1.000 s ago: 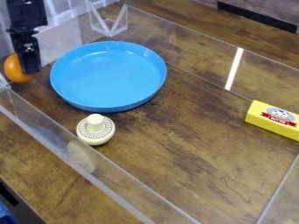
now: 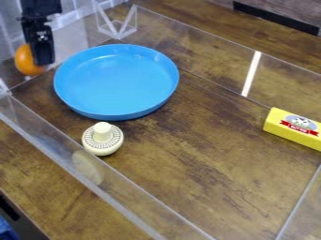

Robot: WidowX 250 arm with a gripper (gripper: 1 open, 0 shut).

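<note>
At the upper left, my black gripper [image 2: 36, 51] is shut on an orange round object [image 2: 28, 64], held just left of the blue plate [image 2: 115, 60]. The plate lies flat on the wooden table. Below it stands a small white mushroom-shaped item [image 2: 103, 141] with a dotted base.
A yellow box with a red and white label [image 2: 292, 129] lies at the right edge. Clear plastic walls border the workspace at left and back. The middle of the wooden table [image 2: 207, 159] is clear.
My gripper and the orange object in it have moved up and to the right, toward the blue plate. The other things have not moved.
</note>
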